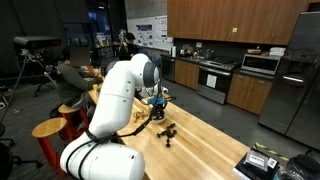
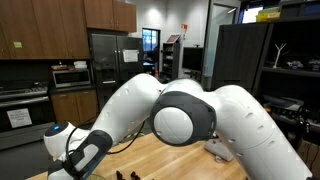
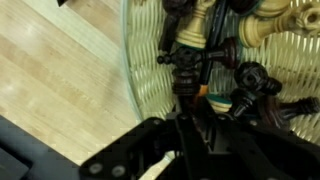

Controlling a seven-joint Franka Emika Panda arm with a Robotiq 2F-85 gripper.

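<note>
In the wrist view a pale woven basket holds several chess pieces, dark ones and light wooden ones. My gripper is down among them, near the basket's left side. A dark chess piece lies right by the fingertips, and a light piece rests just beyond it. More dark pieces lie to the right. Whether the fingers have anything between them is hidden in the dark clutter. Exterior view 1 has the arm bent down over the basket on the wooden table.
Dark pieces stand on the table in front of the basket, with small light pieces left of it. Bare tabletop stretches to the right, toward a dark device at the near right edge. Red stools line the left side.
</note>
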